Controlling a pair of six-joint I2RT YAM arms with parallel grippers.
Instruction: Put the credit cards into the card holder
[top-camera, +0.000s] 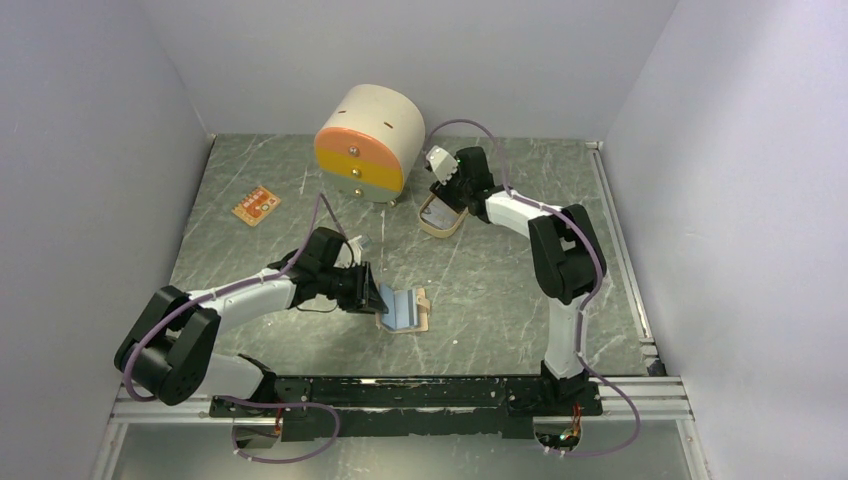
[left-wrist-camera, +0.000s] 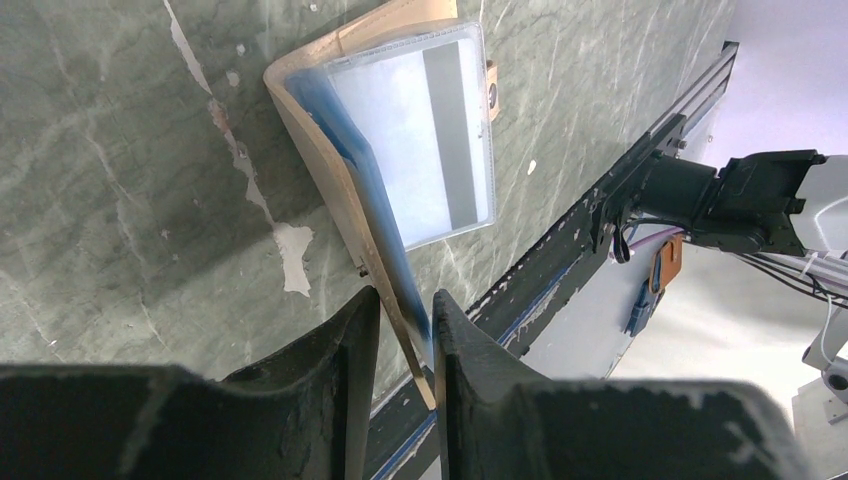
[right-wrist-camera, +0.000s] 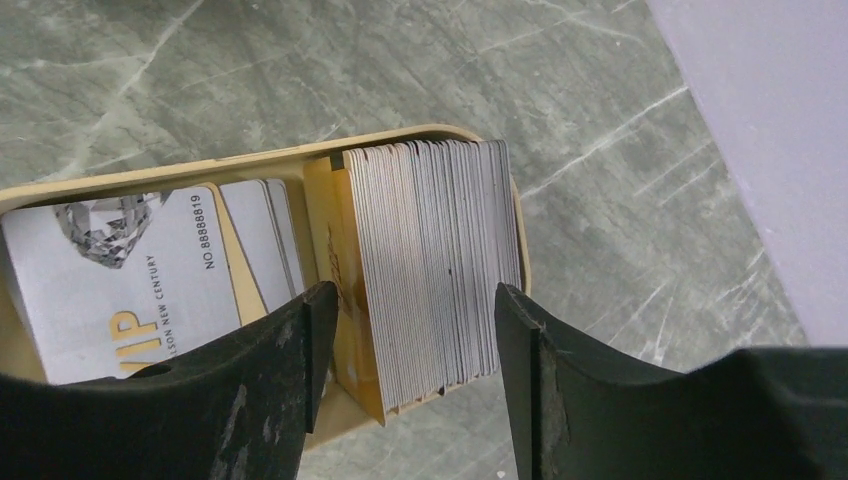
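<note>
At the back, a cream box (top-camera: 440, 229) (right-wrist-camera: 231, 160) holds white cards (right-wrist-camera: 130, 290) lying flat and a packed stack of cards (right-wrist-camera: 430, 265) on edge. My right gripper is open over that stack, a fingertip at either side. The card holder (top-camera: 422, 310) lies near the front centre, its tan cover raised and clear sleeves (left-wrist-camera: 410, 130) showing. My left gripper (top-camera: 365, 300) is at the holder's left edge; in the left wrist view its fingers straddle the raised cover edge, with a narrow gap between them.
A rounded cabinet (top-camera: 370, 130) with coloured drawers stands at the back. An orange card (top-camera: 256, 205) lies at left. The table's middle right is clear.
</note>
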